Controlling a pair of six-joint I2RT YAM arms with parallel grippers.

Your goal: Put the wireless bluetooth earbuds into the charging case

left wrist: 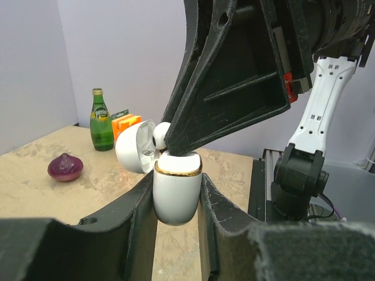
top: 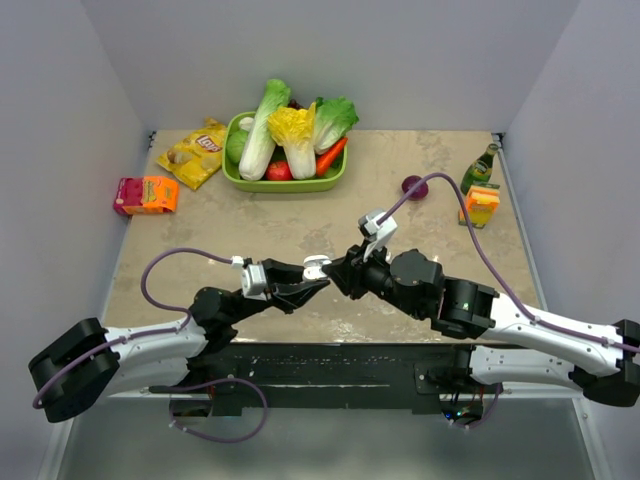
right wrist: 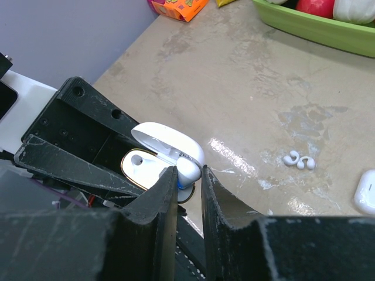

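Observation:
My left gripper is shut on the white charging case [left wrist: 176,188], whose lid [left wrist: 132,146] stands open; in the top view it meets my right gripper [top: 345,272] over the table's middle. The right gripper is shut at the case, its fingertips on a small white earbud [right wrist: 187,171] at the open compartment. Whether that earbud sits fully in its slot cannot be told. On the table in the right wrist view lie small white curved pieces [right wrist: 299,160] and a white rounded object [right wrist: 364,192].
A green basket of vegetables [top: 240,178] stands at the back, with a chip bag [top: 190,150] and orange packet [top: 155,195] to its left. An onion [top: 414,187], bottle [top: 479,170] and juice carton [top: 482,208] are at the right. Bare table lies around the grippers.

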